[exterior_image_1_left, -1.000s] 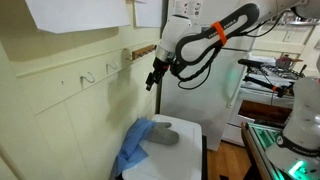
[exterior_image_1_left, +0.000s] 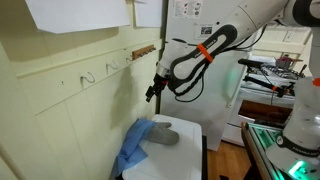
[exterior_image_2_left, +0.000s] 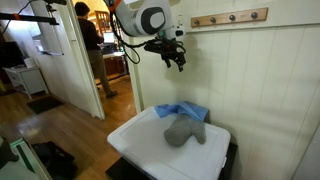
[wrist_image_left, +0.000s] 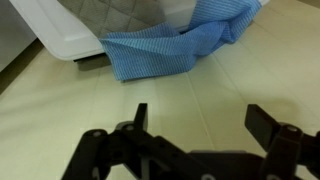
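My open gripper faces the pale panelled wall in the wrist view, with nothing between its fingers. In exterior view 1 the gripper (exterior_image_1_left: 153, 95) hangs above the far end of the white table, near the wall. A blue cloth (wrist_image_left: 180, 48) lies over the table's wall-side edge, apart from the fingers. Beside it rests a grey quilted mitt (exterior_image_2_left: 185, 129) on the white tabletop (exterior_image_2_left: 148, 135). Both lie below the gripper (exterior_image_2_left: 181, 67) in exterior view 2.
A wooden rail with pegs (exterior_image_2_left: 238, 17) is fixed to the wall above the table. Separate hooks (exterior_image_1_left: 88, 78) line the wall nearer exterior view 1. Much of the tabletop is bare. A person (exterior_image_2_left: 88, 45) stands beyond the doorway.
Over the last second the arm has come down a little. The cloth and mitt have stayed in place.
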